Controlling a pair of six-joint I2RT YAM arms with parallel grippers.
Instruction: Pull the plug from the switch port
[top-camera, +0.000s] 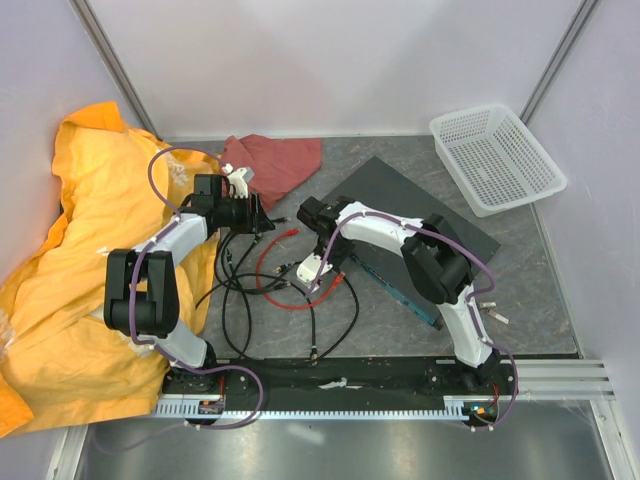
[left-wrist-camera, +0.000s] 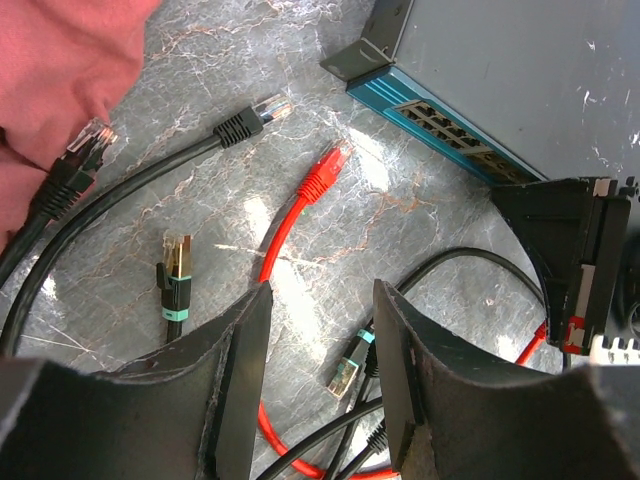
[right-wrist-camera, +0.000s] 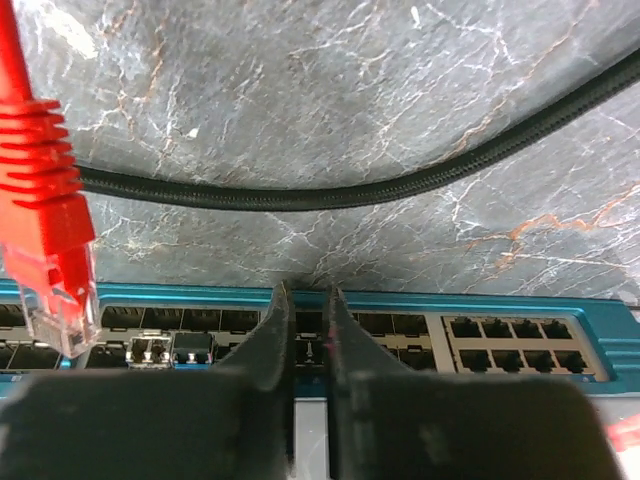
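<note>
The switch (top-camera: 385, 215) is a dark flat box lying at an angle, its teal front facing the cables. In the right wrist view its port row (right-wrist-camera: 380, 325) runs across, and no cabled plug is seen seated in a port. My right gripper points at this row, its fingers a narrow gap apart with nothing visible between them. A red plug (right-wrist-camera: 55, 270) with a clear tip appears at left, overlapping the switch's edge in view. My left gripper stands open and empty over the loose cables, apart from the switch (left-wrist-camera: 440, 125).
Several loose black cables and a red cable (left-wrist-camera: 290, 220) spread over the grey table. A black cable (right-wrist-camera: 300, 198) crosses in front of the ports. A red cloth (top-camera: 275, 165) lies behind, a yellow cloth (top-camera: 110, 220) at left, a white basket (top-camera: 480, 200) at back right.
</note>
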